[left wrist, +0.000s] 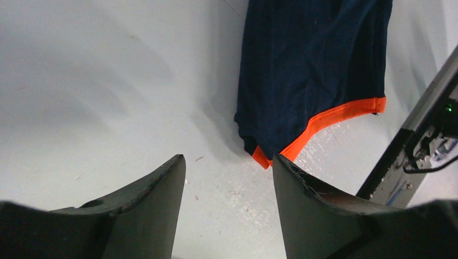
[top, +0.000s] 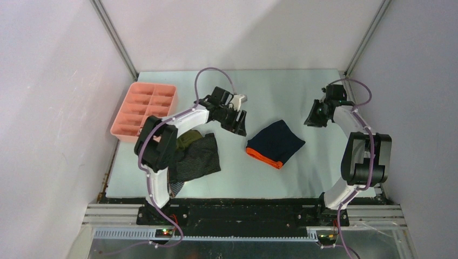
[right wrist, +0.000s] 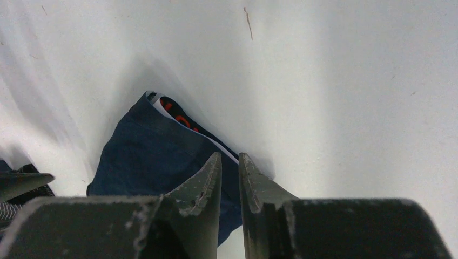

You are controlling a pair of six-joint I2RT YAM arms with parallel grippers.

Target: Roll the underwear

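Note:
The navy underwear [top: 276, 140] with an orange band lies folded and turned at an angle on the table. In the left wrist view its navy cloth [left wrist: 313, 70] and orange edge sit beyond the left fingertips. My left gripper [top: 241, 123] stands open just left of the underwear, nothing between its fingers. To the right, clear of the cloth in the top view, is my right gripper [top: 314, 118]. Its fingers stand a small gap apart in the right wrist view, partly covering the underwear [right wrist: 156, 145] behind them; no cloth shows gripped.
A pink divided tray [top: 145, 108] stands at the back left. A dark striped garment [top: 199, 159] and an olive one [top: 186, 139] lie beside the left arm. Bare table surrounds the underwear at the back and front.

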